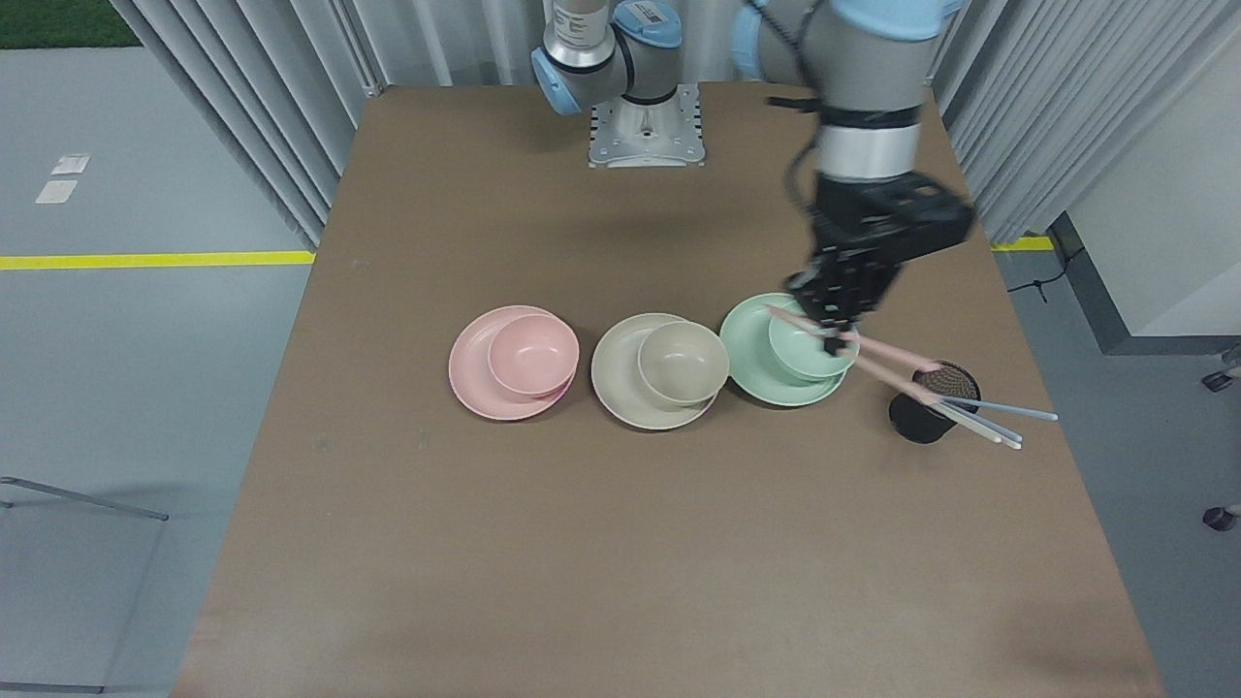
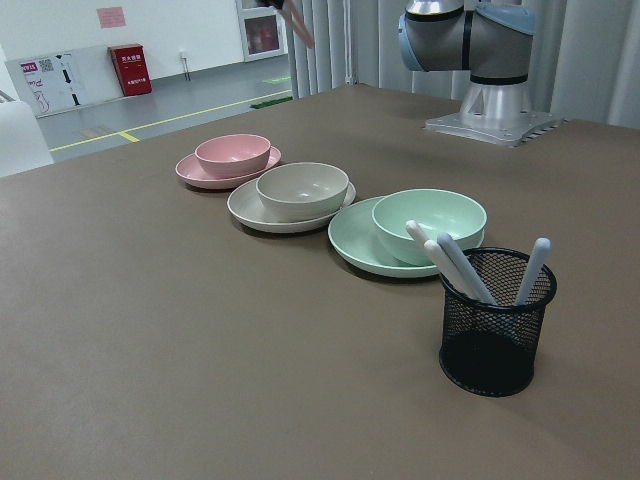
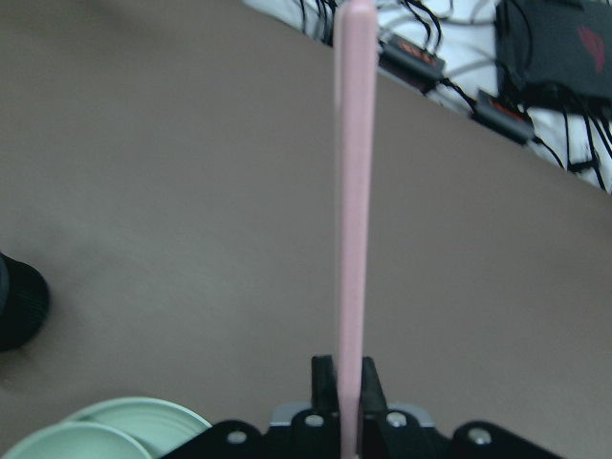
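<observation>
The gripper [image 1: 835, 339] hangs over the green bowl [image 1: 797, 355] at the right of the front view, shut on pink chopsticks [image 1: 902, 384], which cross above the black mesh pen cup [image 1: 913, 420]. In the wrist view a pink chopstick [image 3: 356, 191] stands lengthwise between the fingers. The cup holds several pale chopsticks [image 2: 456, 265]. The green plate [image 1: 756, 366] carries the green bowl. To its left are a cream bowl [image 1: 683, 361] on a cream plate [image 1: 617, 384] and a pink bowl [image 1: 532, 351] on a pink plate [image 1: 477, 390].
The robot base [image 1: 646, 140] stands at the back of the brown table [image 1: 652, 547]. The front half of the table is clear. Cables and black devices [image 3: 502, 120] lie beyond a table edge in the wrist view.
</observation>
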